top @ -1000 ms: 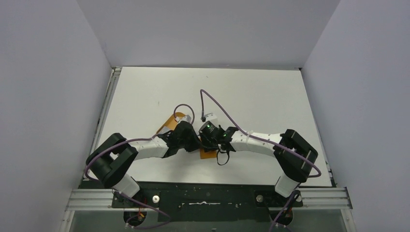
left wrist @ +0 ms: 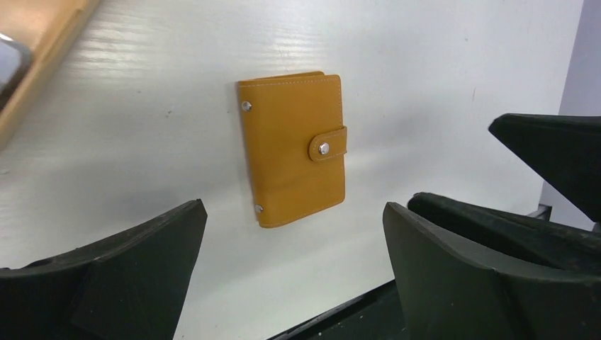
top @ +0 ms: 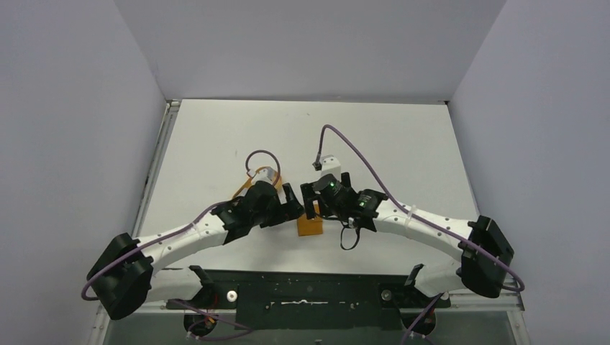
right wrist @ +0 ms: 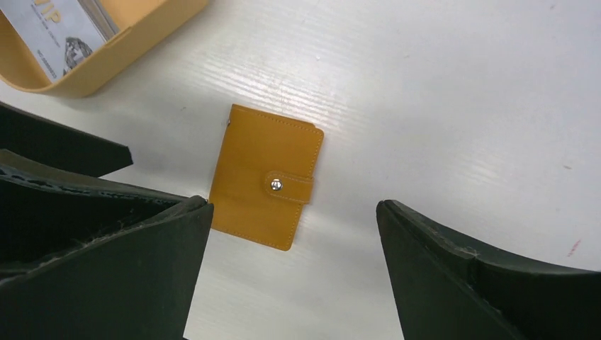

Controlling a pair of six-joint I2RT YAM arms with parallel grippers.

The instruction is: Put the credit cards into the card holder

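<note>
The tan card holder [left wrist: 292,163] lies flat on the table, its snap strap [left wrist: 328,145] lying across the edge with the snap lined up on the cover. In the right wrist view the same holder [right wrist: 259,170] shows closed. My left gripper is open above it, with empty space between its fingers. On the other side, my right gripper stands open and empty over the holder. A white printed card [right wrist: 57,32] rests inside the tan tray. Whether cards are inside the holder is hidden.
The tan tray [right wrist: 135,46] stands left of the holder, mostly behind my left arm from above. Both grippers are close together over the table's middle. Free white tabletop [top: 388,144] stretches to the back and right.
Both grippers were close together at the holder; now they have drawn apart and opened, the left shifting left, the right moving right. The holder has stayed in place.
</note>
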